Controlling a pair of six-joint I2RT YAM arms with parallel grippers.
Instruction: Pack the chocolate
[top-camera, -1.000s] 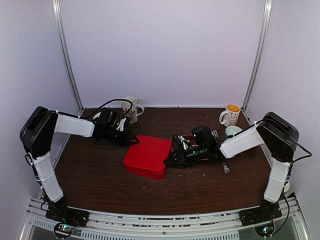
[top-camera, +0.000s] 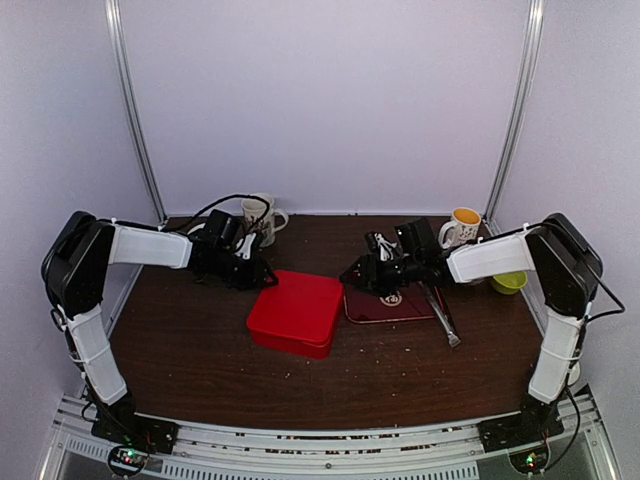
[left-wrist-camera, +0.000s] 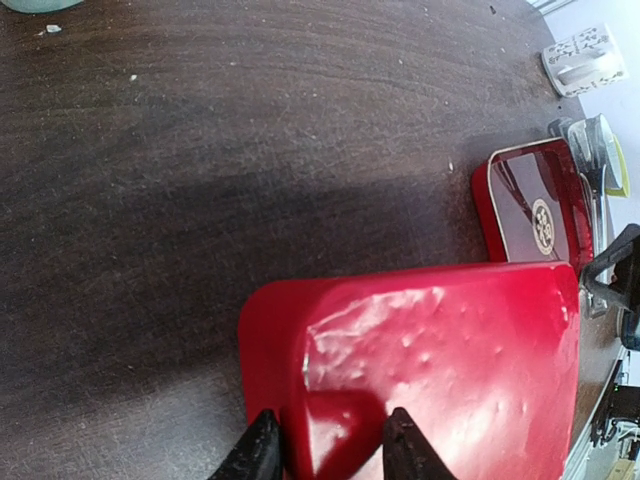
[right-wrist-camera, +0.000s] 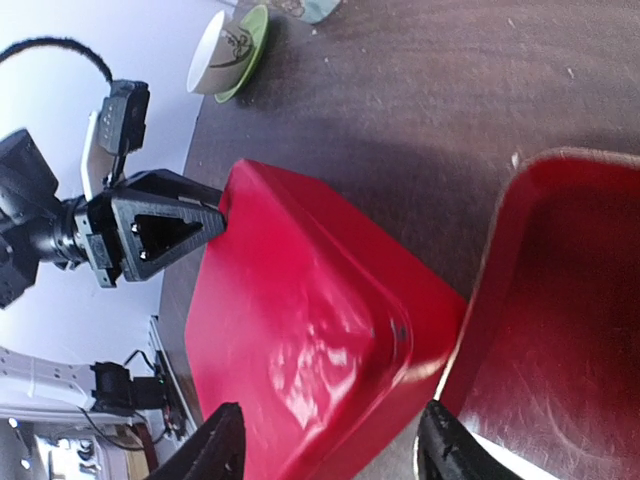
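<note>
A closed red box (top-camera: 294, 309) lies mid-table. My left gripper is shut on one rounded corner of it, as the left wrist view shows. My right gripper is at the opposite side of the box, part open, over the box's edge near a dark red tray (top-camera: 390, 308). In the right wrist view the tray (right-wrist-camera: 560, 300) looks empty where visible; the left wrist view shows a round emblem in it. I cannot make out any chocolate.
A white mug (top-camera: 258, 222) stands at the back left, an orange-lined mug (top-camera: 458, 229) at the back right, with a green bowl (top-camera: 508, 282) near it. A metal utensil (top-camera: 447, 330) lies beside the tray. The front of the table is clear.
My right gripper has moved back and up, uncovering more of the tray and the green bowl. The left gripper and red box have stayed in place.
</note>
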